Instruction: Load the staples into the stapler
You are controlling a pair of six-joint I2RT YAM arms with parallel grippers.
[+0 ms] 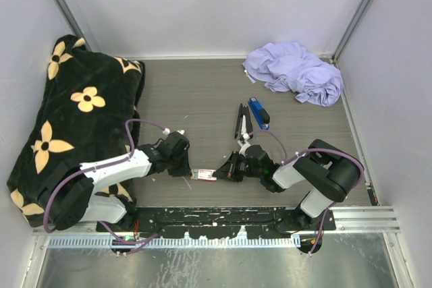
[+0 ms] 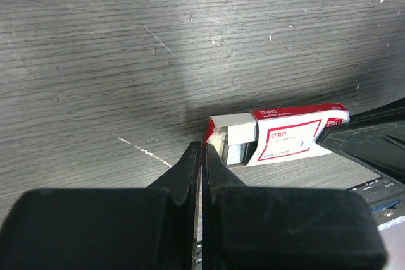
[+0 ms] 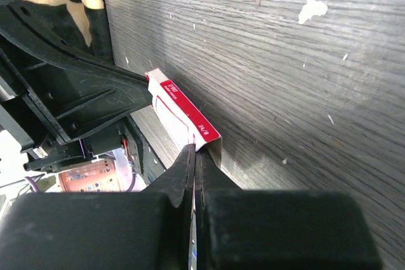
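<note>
A small red-and-white staples box point(image 2: 288, 134) lies between my grippers on the table, its left end open with pale contents showing point(image 2: 240, 132). My left gripper is shut at that open end, on a thin red-and-white edge of the box, as far as shows. My right gripper is shut at the other end, its tips at the box's edge; whether they pinch it is hard to tell. A black-and-silver stapler point(image 1: 243, 121) and a blue stapler point(image 1: 258, 112) lie behind the right gripper.
A crumpled lilac cloth point(image 1: 293, 72) lies at the back right. A black flowered cushion point(image 1: 81, 112) fills the left side. The middle back of the table point(image 1: 189, 92) is clear.
</note>
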